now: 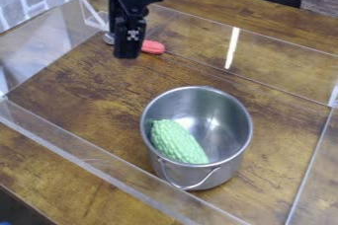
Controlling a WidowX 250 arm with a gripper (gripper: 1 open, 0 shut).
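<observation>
My black gripper hangs at the top middle-left of the camera view, pointing down, open by its look, though its fingers are seen nearly edge-on. Just behind and right of it a small red object lies on the wooden surface, partly hidden by the gripper, with a grey piece beside it. A steel pot with a wire handle stands at the lower middle, holding a green bitter melon.
Clear low walls enclose the wooden work area. The floor left of the pot and at the right back is free.
</observation>
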